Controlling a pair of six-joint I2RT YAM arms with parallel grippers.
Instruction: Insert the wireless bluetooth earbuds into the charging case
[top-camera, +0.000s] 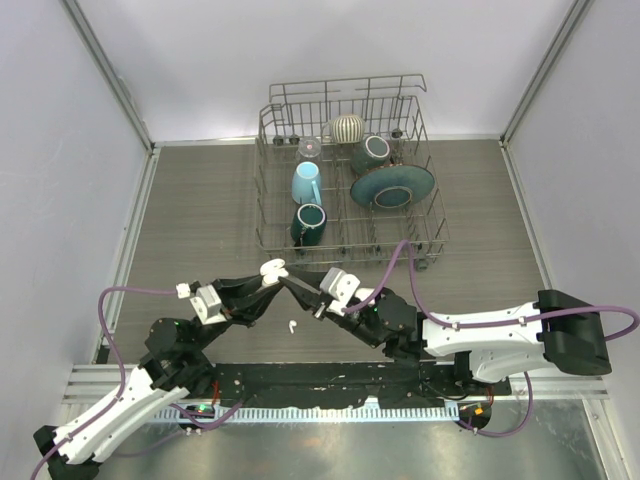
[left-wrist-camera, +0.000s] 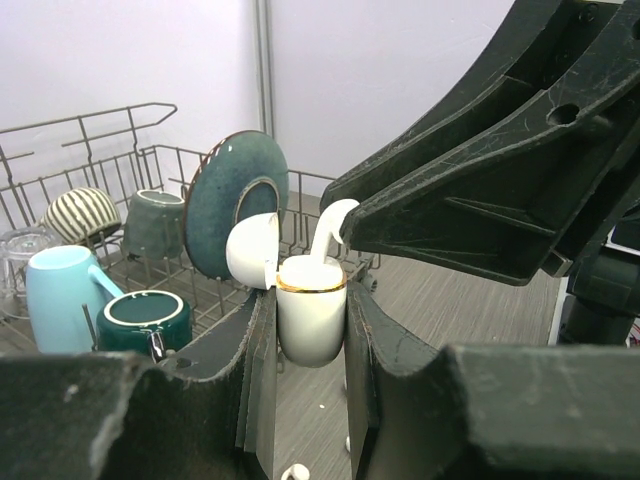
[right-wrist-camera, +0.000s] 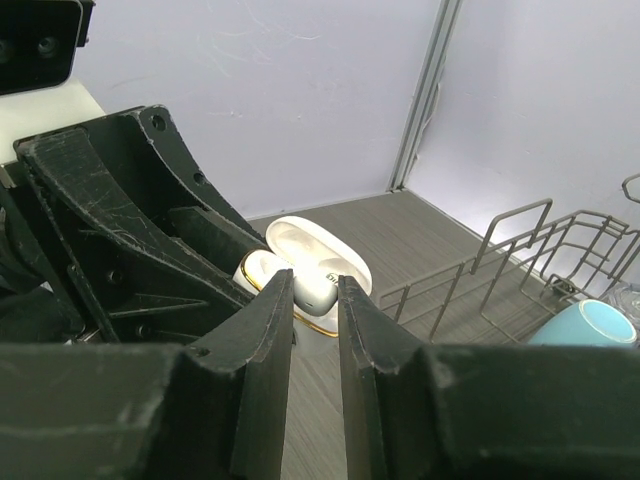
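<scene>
The white charging case (left-wrist-camera: 311, 318), gold-banded with its lid (left-wrist-camera: 253, 250) swung open, is clamped upright between the fingers of my left gripper. A white earbud (left-wrist-camera: 331, 226) is pinched at its rounded end by my right gripper, and its stem reaches down to the case's open top. From the right wrist view, the earbud (right-wrist-camera: 315, 291) sits at the fingertips over the case (right-wrist-camera: 262, 268); how deep its stem goes is hidden. A second earbud (top-camera: 292, 326) lies on the table, also visible below the case in the left wrist view (left-wrist-camera: 295, 472).
A wire dish rack (top-camera: 350, 170) with several mugs and a green plate (top-camera: 392, 186) stands behind the grippers. Bare grey table (top-camera: 190, 210) lies left of it, with more clear surface at the right.
</scene>
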